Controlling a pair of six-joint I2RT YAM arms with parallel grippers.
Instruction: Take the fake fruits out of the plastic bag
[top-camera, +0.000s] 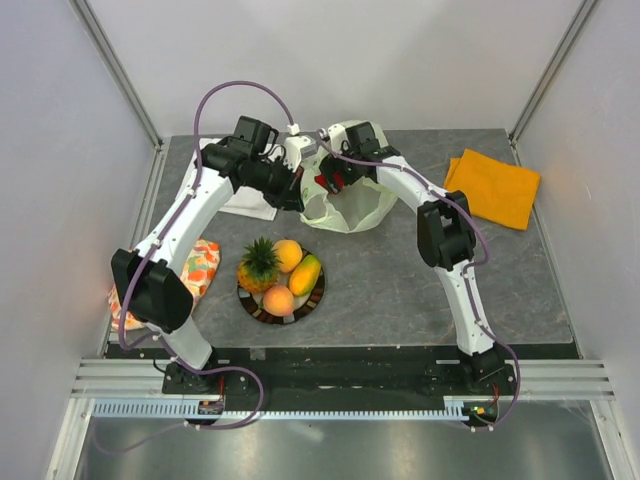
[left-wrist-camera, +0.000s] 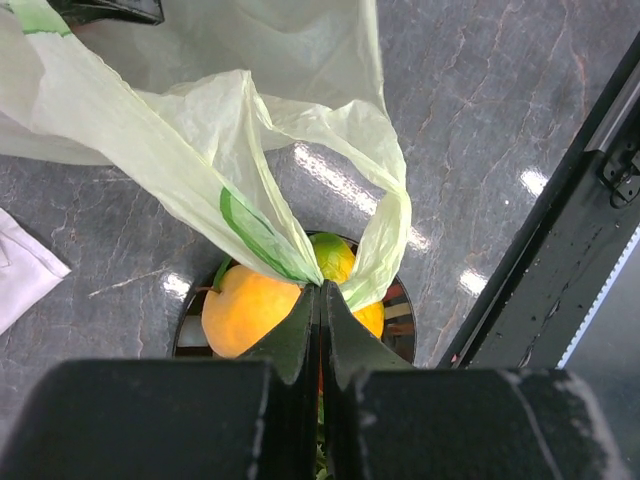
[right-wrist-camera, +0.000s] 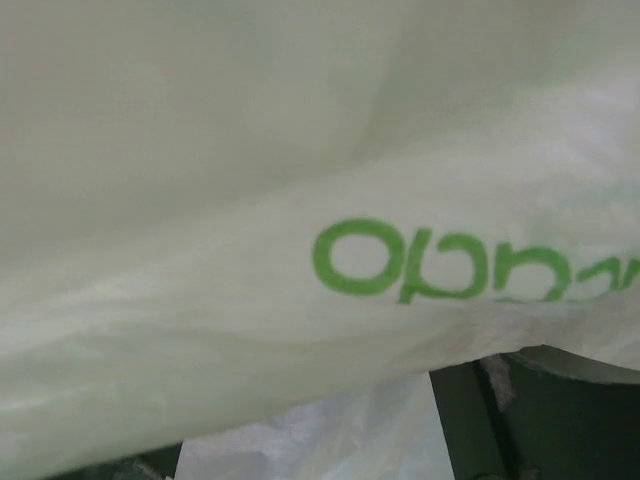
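Note:
The pale plastic bag (top-camera: 355, 208) is held up at the back centre. My left gripper (top-camera: 298, 204) is shut on its rim, the film pinched at the fingertips in the left wrist view. My right gripper (top-camera: 335, 168) is inside the bag, by a red fruit (top-camera: 325, 183); bag film with green print (right-wrist-camera: 355, 255) covers most of the right wrist view, so its fingers are largely hidden. A dark plate (top-camera: 262, 311) holds a pineapple (top-camera: 257, 268), a peach (top-camera: 278, 299), a mango (top-camera: 304, 275) and another orange fruit (top-camera: 289, 254).
An orange cloth (top-camera: 495, 190) lies at back right, a white cloth (top-camera: 245, 203) at back left behind my left arm, a patterned cloth (top-camera: 195, 275) at front left. The front right of the table is clear.

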